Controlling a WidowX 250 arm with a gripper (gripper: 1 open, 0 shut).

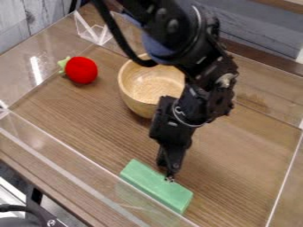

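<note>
The black gripper (165,160) reaches down from the top of the view, its fingertips low over the wooden table just behind a mint-green block (159,188), with nothing visible between them. The fingers look shut. The block lies flat near the front. A wooden bowl (135,87) sits behind the arm, partly hidden by it.
A red tomato-like object (81,70) with a green top lies at the back left. The table (66,124) is clear at right. A clear edge or panel runs along the front left.
</note>
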